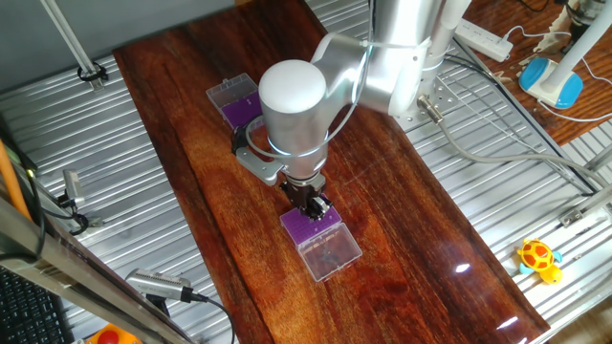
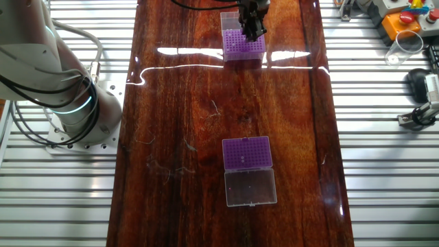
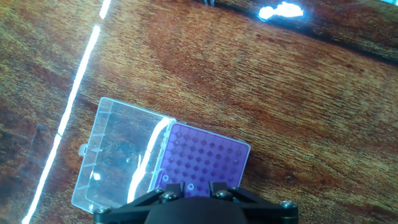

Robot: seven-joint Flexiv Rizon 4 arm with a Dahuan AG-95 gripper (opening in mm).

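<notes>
My gripper [image 1: 318, 208] points down over a purple perforated rack [image 1: 304, 229] in a clear box whose hinged lid [image 1: 331, 254] lies folded open. In the wrist view its black fingers [image 3: 217, 189] stand apart at the lower edge of that rack [image 3: 202, 155]; the gripper is open. Two small pale tubes show in the rack: one [image 3: 191, 186] in line with the gap between the fingers, another [image 3: 165, 178] to the left. Height above the rack is hard to judge. A second purple rack [image 2: 247, 152] holds small pale specks [image 2: 242, 159], its clear lid [image 2: 251, 187] open too.
Both boxes rest on a dark, glossy wooden board [image 2: 185, 123] with wide bare room between them. Ribbed metal surface [image 1: 143, 162] surrounds the board. A clear cup [image 2: 403, 48] and a yellow-orange toy turtle [image 1: 538, 256] are off the board.
</notes>
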